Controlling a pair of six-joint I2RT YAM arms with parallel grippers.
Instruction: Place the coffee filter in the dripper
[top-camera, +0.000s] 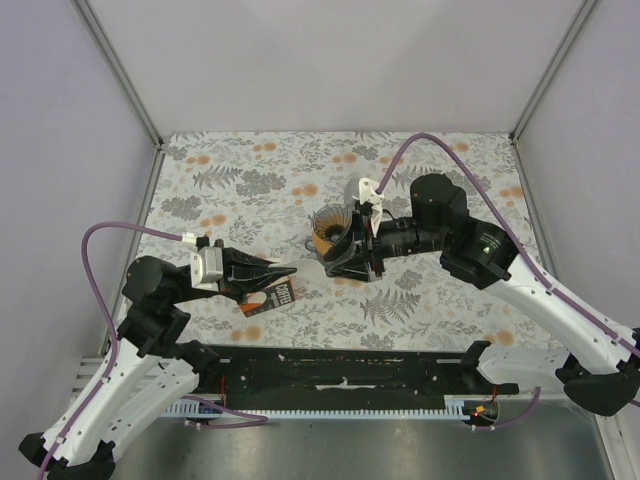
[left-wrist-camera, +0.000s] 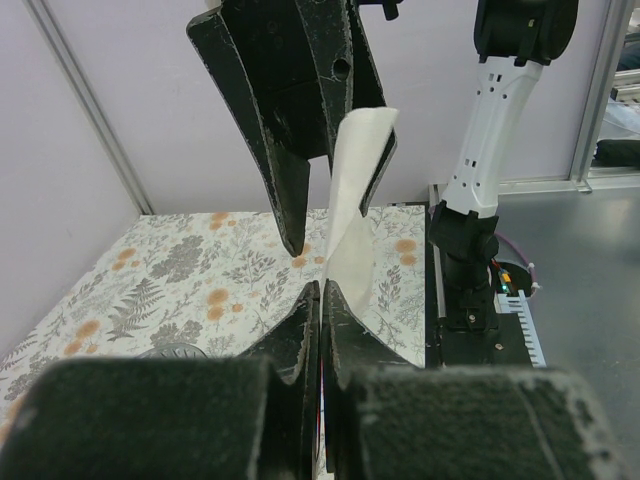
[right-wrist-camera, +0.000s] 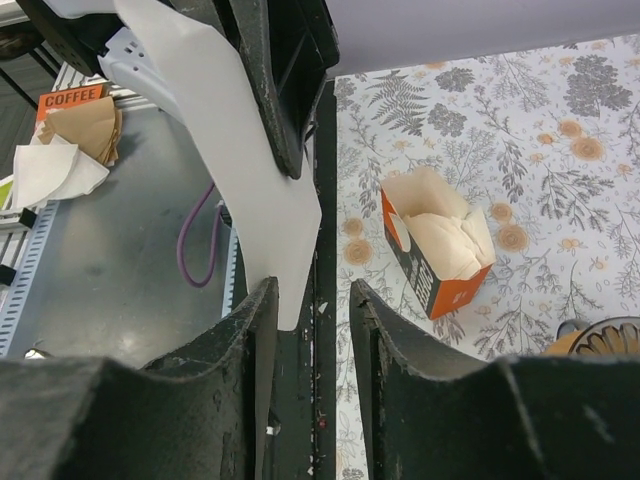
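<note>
A white paper filter (left-wrist-camera: 355, 175) stands upright from the tips of my left gripper (top-camera: 291, 267), which is shut on it. My right gripper (top-camera: 338, 262) is at the filter's other end; in the right wrist view its fingers stand part open, with the filter's edge (right-wrist-camera: 280, 240) at the left finger. The dripper (top-camera: 327, 226), an orange cup with a ribbed top, sits on the table behind the grippers, partly hidden by the right one.
An open box of filters (right-wrist-camera: 435, 250) lies on the patterned table (top-camera: 390, 310) under my left gripper. The table's back and right are clear. A dark rail runs along the front edge.
</note>
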